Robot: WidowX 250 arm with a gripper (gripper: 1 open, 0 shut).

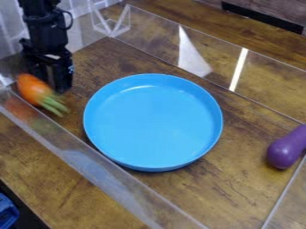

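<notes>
At the upper left, my black gripper (46, 67) reaches down, open, just above and behind an orange carrot (36, 89) with green leaves, which lies beside the clear side wall. The leaves point toward a blue plate (152, 122), which is empty and fills the middle. Whether the fingers touch the carrot I cannot tell.
A purple eggplant (287, 148) lies at the right. Clear panels edge the wooden surface (203, 197). A small blue object (6, 213) is at the lower left edge. Bare wood surrounds the plate.
</notes>
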